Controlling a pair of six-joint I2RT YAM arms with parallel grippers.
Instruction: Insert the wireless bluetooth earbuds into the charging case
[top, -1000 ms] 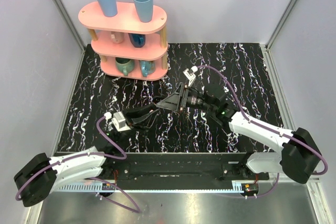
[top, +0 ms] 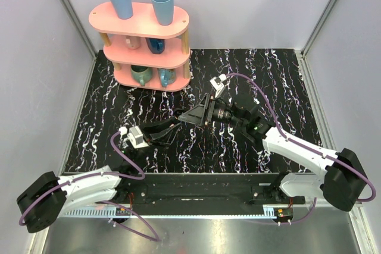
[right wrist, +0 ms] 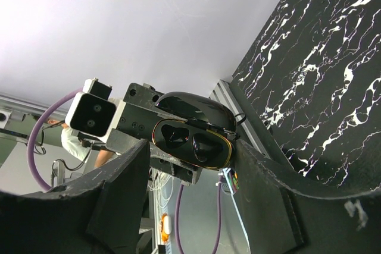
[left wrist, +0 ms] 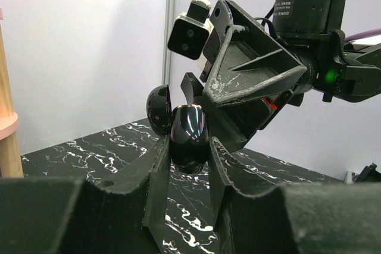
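Observation:
The glossy black charging case (right wrist: 190, 143) is held up in the air by my left gripper, which is shut on it. Its lid (right wrist: 196, 105) stands open, and the gold-rimmed tray shows dark glossy shapes in its hollows; whether these are earbuds I cannot tell. My right gripper (top: 196, 114) is right at the case, its fingers on either side in the right wrist view, their tips close to the tray. It is open, with the case in front of it.
A pink shelf (top: 140, 19) with cups and mugs stands at the back left. The black marble table (top: 268, 75) is otherwise clear, bordered by white walls.
The right arm has shifted very slightly toward the lower right since a second ago. The left gripper and case look almost unchanged.

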